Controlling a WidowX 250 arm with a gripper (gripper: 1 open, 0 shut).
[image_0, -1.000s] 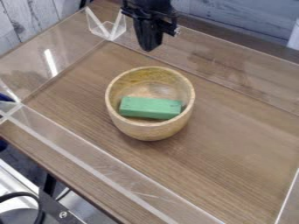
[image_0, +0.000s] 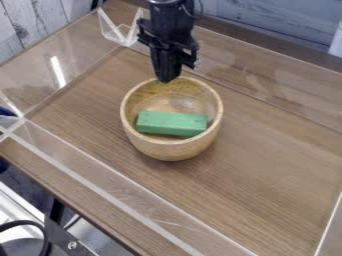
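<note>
A round light wooden bowl (image_0: 171, 143) sits on the middle of the wooden table, with a green rectangular block (image_0: 171, 123) lying inside it. My black gripper (image_0: 166, 74) hangs just above the bowl's back rim, pointing down and shut, with no object visible between its fingers. Whether it touches the rim is hard to tell.
The wooden table (image_0: 267, 180) has bare room on the right, left and front of the bowl. Clear plastic edging runs along its left and front sides. A black cable (image_0: 27, 228) lies at the lower left, off the tabletop.
My gripper has come down and toward the camera, from above the back of the table to the bowl's back rim. The bowl and green block look unchanged.
</note>
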